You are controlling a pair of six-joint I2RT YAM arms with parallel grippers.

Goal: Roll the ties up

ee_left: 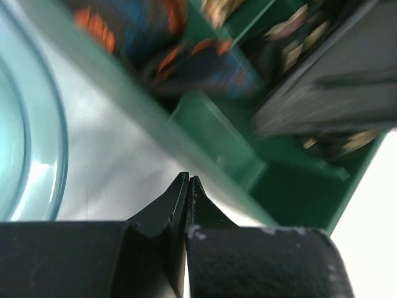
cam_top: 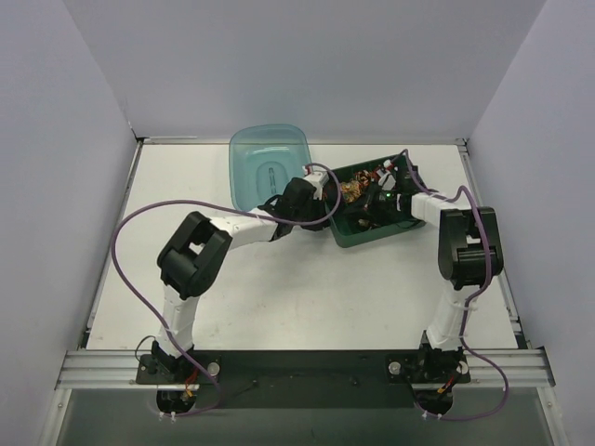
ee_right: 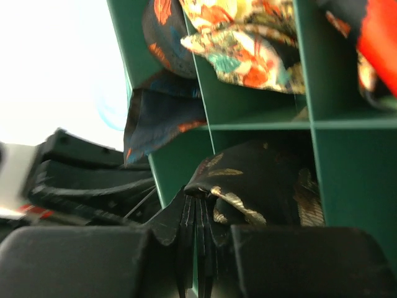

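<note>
Several rolled or bunched ties lie in compartments of the dark green box (cam_top: 374,238). In the right wrist view, a black tie with gold leaves (ee_right: 257,171) fills one compartment loosely, its folded edge right by the tips of my right gripper. That gripper is shut; whether it pinches any cloth does not show. A dark blue and orange tie (ee_right: 162,115) bulges near the box wall, and a floral tie (ee_right: 248,59) sits in the neighbouring compartment. My left gripper is shut beside the box's outer wall, with nothing visible between its fingertips.
Left of the box stands a translucent blue tray (cam_top: 270,172), close to the left arm. A red and black cloth (ee_right: 378,46) occupies another compartment. White table (cam_top: 279,307) in front of both containers is bare.
</note>
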